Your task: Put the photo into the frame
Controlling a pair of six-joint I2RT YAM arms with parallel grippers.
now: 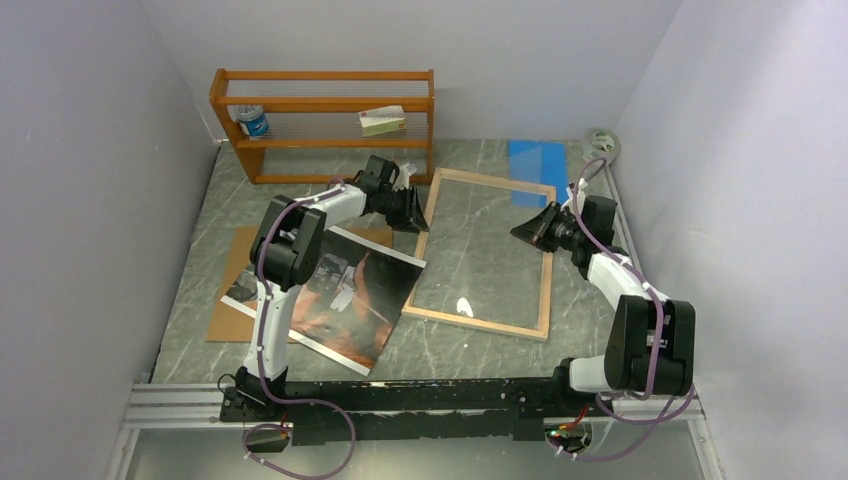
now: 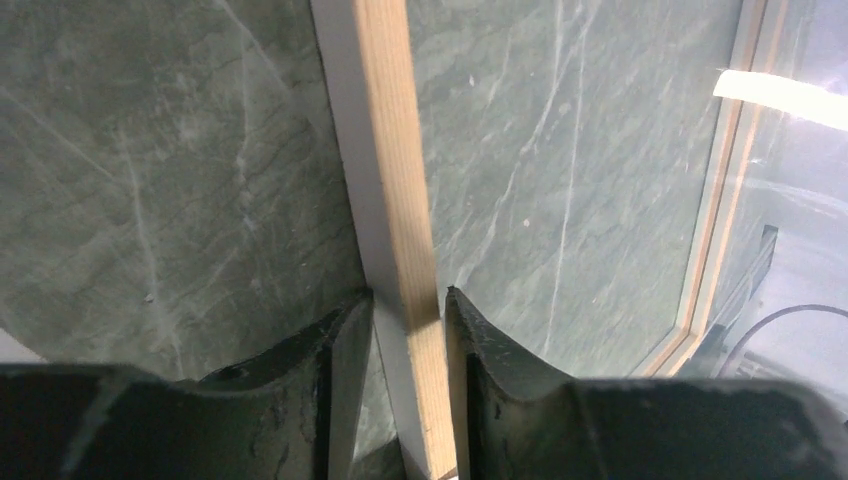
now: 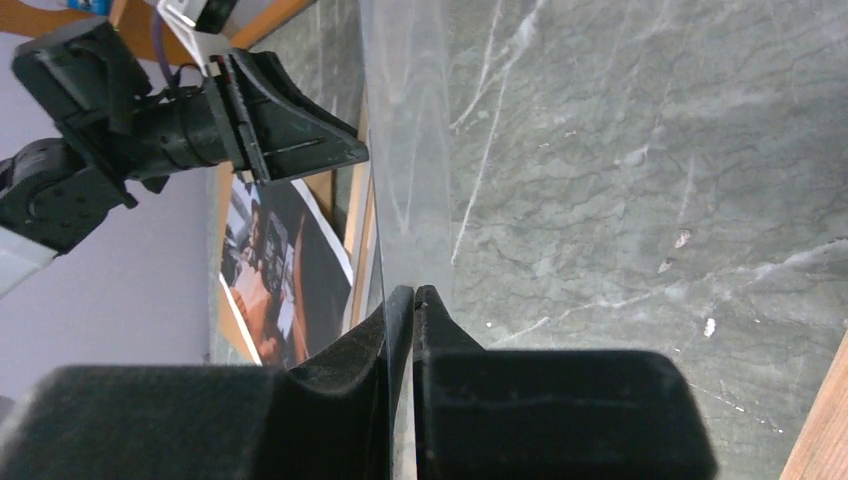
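Note:
The light wooden frame (image 1: 500, 328) lies on the marbled table, its clear pane showing only by a white glint (image 1: 464, 307). My left gripper straddles the frame's left rail (image 2: 400, 150), one finger on each side and close to it; whether they clamp it is unclear. Over the frame's inside, near the right rail (image 1: 545, 290), hovers my right gripper (image 1: 522, 236), its fingertips nearly together. A pale translucent strip (image 3: 412, 130) runs up from those fingertips; I cannot tell if they pinch it. The photo (image 1: 345, 300) lies face up at the left.
A brown board (image 1: 232, 325) lies partly beneath the photo. At the back left stands a wooden rack (image 1: 330, 104) holding a small box (image 1: 381, 124). A blue sheet (image 1: 540, 152) and a roll of tape (image 1: 601, 146) are at the back right.

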